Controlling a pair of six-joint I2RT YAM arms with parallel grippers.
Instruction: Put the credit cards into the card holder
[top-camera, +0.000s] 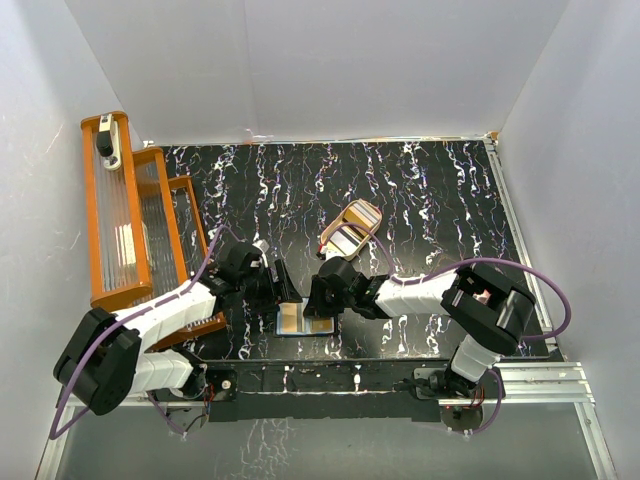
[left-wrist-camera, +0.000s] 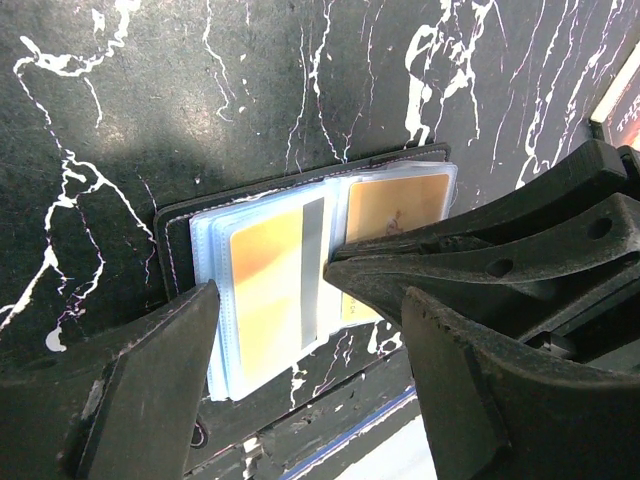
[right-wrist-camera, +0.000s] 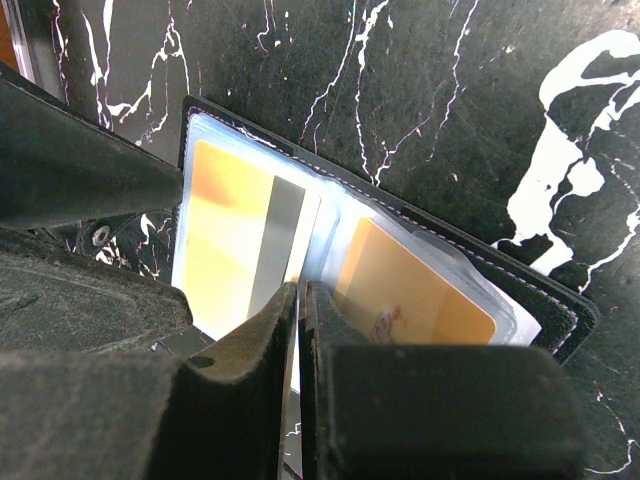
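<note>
The card holder (top-camera: 306, 328) lies opened out flat at the table's front middle, dark-backed with clear bluish sleeves. Its left sleeve holds an orange-yellow card with a dark stripe (left-wrist-camera: 268, 290); a tan card (left-wrist-camera: 396, 208) sits in the right sleeve. Over the left sleeve, my left gripper stands open, its fingers apart on either side of the striped card. Fingertips together, my right gripper is shut at the holder's middle, on what looks like a sleeve edge; the exact grip is hard to see.
Behind the grippers lies a tan tray (top-camera: 361, 212) with several cards in it. A wooden-framed rack (top-camera: 118, 215) stands along the left side. The dark marbled table is clear at the back and far right.
</note>
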